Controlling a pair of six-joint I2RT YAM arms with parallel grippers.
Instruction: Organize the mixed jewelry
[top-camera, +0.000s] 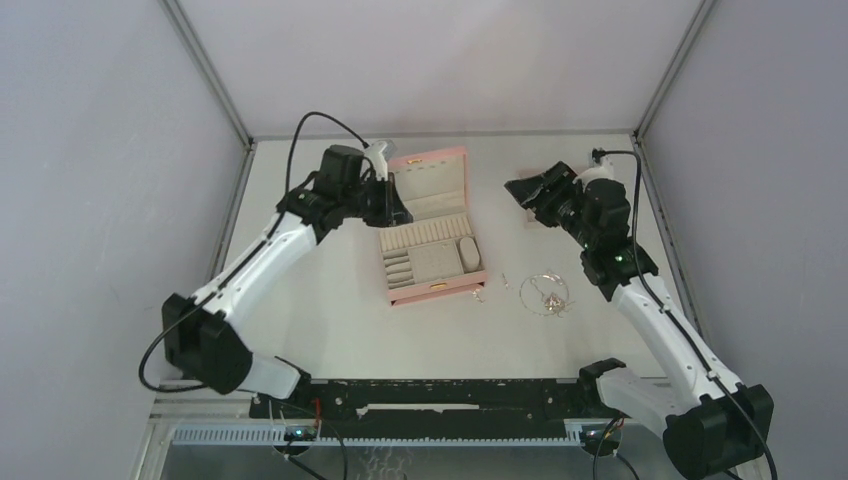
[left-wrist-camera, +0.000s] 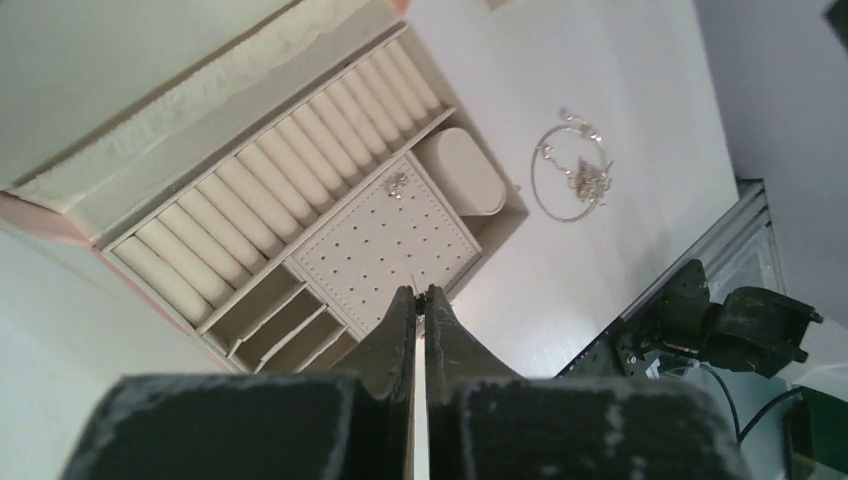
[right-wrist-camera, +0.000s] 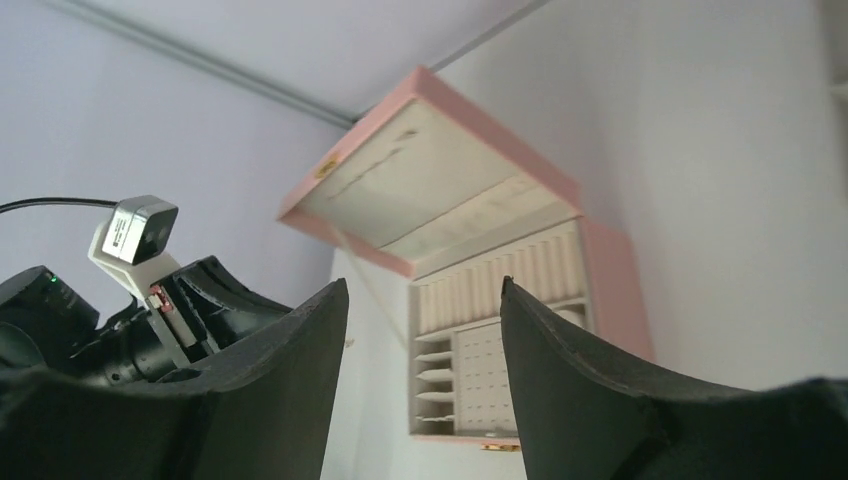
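The open pink jewelry box (top-camera: 437, 287) stands mid-table, its ring rolls (left-wrist-camera: 270, 185) and dotted pad (left-wrist-camera: 385, 250) facing up. A small silvery piece (left-wrist-camera: 397, 185) lies on the pad near its upper corner. Over the box's left part, my left gripper is shut; a small glint at its tips is too fine to make out. My right gripper (top-camera: 518, 193) hangs open and empty right of the box, its fingers (right-wrist-camera: 315, 370) spread apart. A bangle (left-wrist-camera: 536, 185) and a tangled chain (left-wrist-camera: 588, 180) lie to the right on the table.
Tiny pieces lie at the box's front edge (top-camera: 478, 295) and to its right (top-camera: 505, 281). A pale tray (top-camera: 532, 216) is mostly hidden behind the right gripper. Free table shows left of and in front of the box.
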